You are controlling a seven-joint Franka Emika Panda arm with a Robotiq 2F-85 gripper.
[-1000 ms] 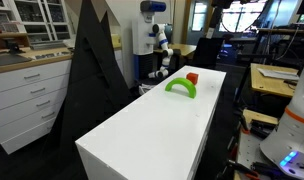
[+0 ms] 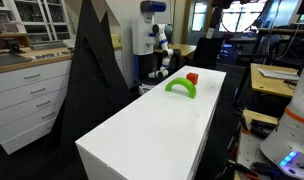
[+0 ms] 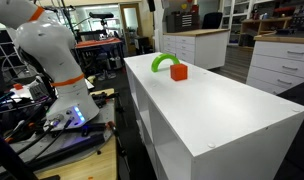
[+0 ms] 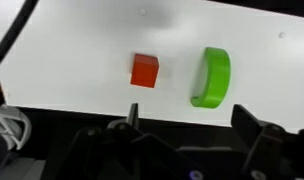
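A red block point(image 4: 144, 70) rests on the white table point(image 4: 52, 60), and a green arch point(image 4: 221, 78) lies to its right in the wrist view. From exterior view 1, the green arch point(image 2: 181, 87) stands nearer the camera than the small red block point(image 2: 192, 78). Exterior view 2 has the red block point(image 3: 179, 72) just in front of the green arch point(image 3: 158, 62), near one long side of the table. My gripper is above the table's edge with its fingers wide apart. Nothing is between them, and both objects are clear of it.
Much of the white tabletop point(image 2: 142, 125) is bare. A dark triangular panel point(image 2: 97, 65) rises beside it, and white drawer cabinets point(image 2: 30, 100) stand behind. A black cable point(image 4: 14, 35) crosses the left side of the wrist view.
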